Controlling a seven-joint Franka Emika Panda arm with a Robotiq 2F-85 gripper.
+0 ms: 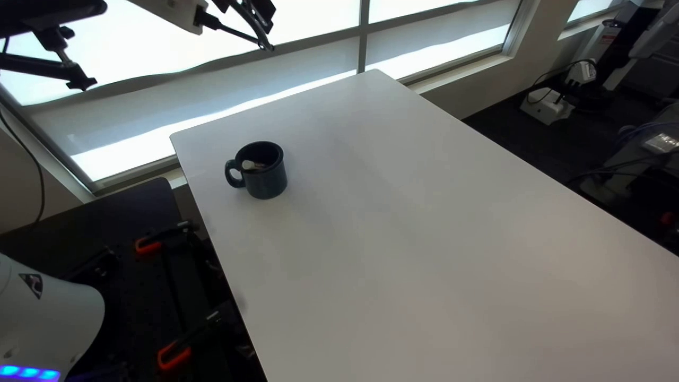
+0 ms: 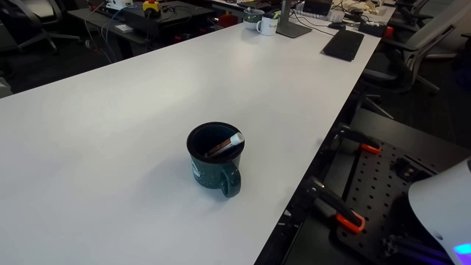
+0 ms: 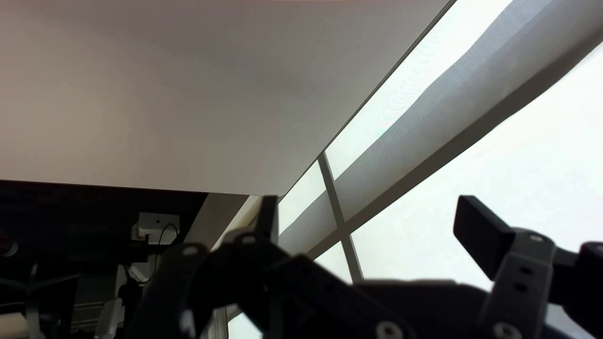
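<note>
A dark green speckled mug [image 1: 266, 181] stands upright on the white table, near its left edge in exterior view 1. Inside it leans a marker [image 2: 225, 145] with a white cap, its end resting near the rim beside the handle. My gripper is open in the wrist view, with the two fingers wide apart and only window behind the gap. In exterior view 1 the gripper [image 1: 264, 38] hangs high at the top, well above and away from the mug. The mug is out of the wrist view.
Most of the white table [image 1: 414, 223] is bare. Orange-tipped clamps [image 2: 351, 221] sit along the robot's mounting side. At the table's far end in exterior view 2 stand a white mug [image 2: 267, 26], a monitor stand and a keyboard [image 2: 344, 44]. Windows line one side.
</note>
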